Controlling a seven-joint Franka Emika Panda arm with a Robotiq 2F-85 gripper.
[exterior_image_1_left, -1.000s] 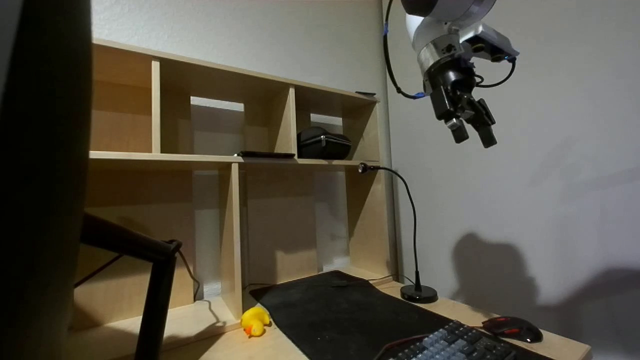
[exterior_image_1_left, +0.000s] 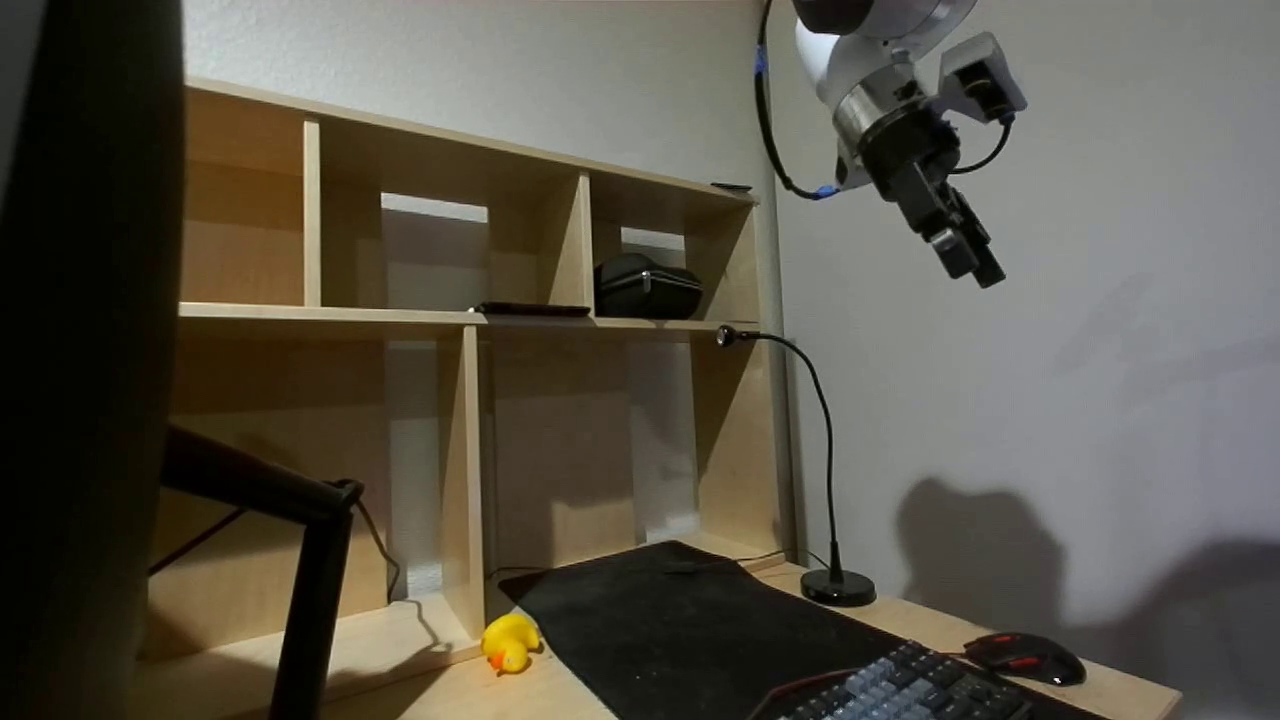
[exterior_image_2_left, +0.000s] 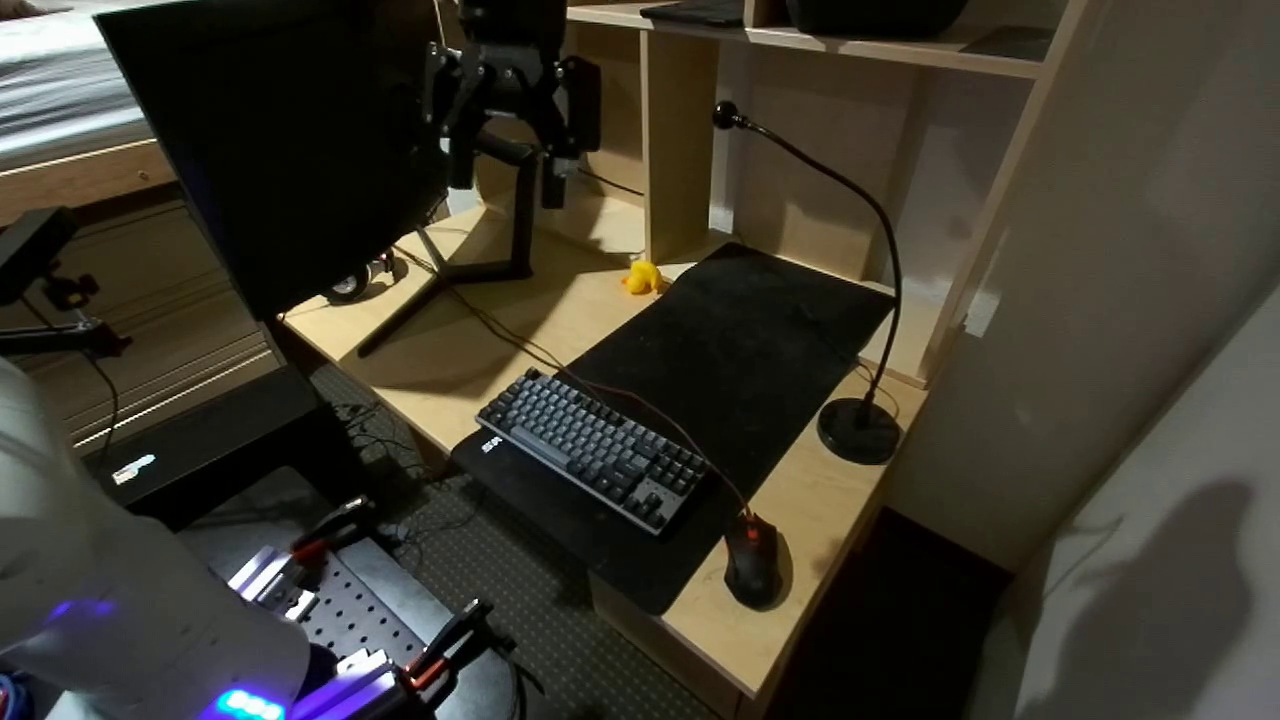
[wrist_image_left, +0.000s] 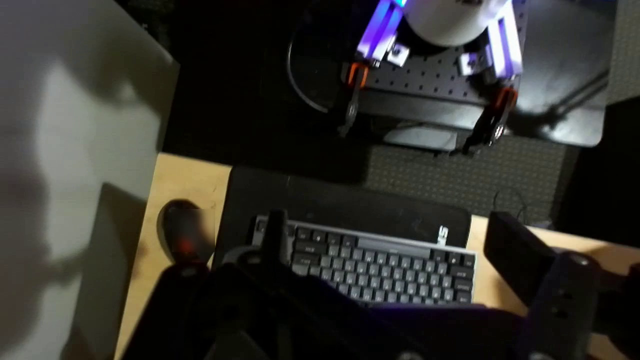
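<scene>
High above the desk hangs my gripper (exterior_image_1_left: 970, 271), with nothing between its fingers. Exterior view 2 shows its two fingertips (exterior_image_2_left: 461, 162) well apart, so it stands open. In the wrist view one finger (wrist_image_left: 276, 234) is over the keyboard's left end and the other is to its right, with the keyboard (wrist_image_left: 384, 261) far below. A yellow rubber duck (exterior_image_1_left: 511, 642) with an orange beak lies on the desk near the shelf divider. A black mouse (exterior_image_2_left: 752, 562) with red accents rests at the desk's right front, beside the black mat (exterior_image_2_left: 768, 348). The duck is outside the wrist view.
A gooseneck lamp (exterior_image_1_left: 839, 586) rises at the desk's right edge. The wooden shelf (exterior_image_1_left: 474, 480) stands behind, holding a black case (exterior_image_1_left: 648, 288) and a flat dark item (exterior_image_1_left: 534, 308). A large monitor (exterior_image_2_left: 276, 144) stands at the left. Much of the mat is bare.
The gripper and wrist have turned, so the fingers now overlap in exterior view 1 where a gap showed before. The arm has shifted slightly left there. Duck, mouse and lamp have not moved.
</scene>
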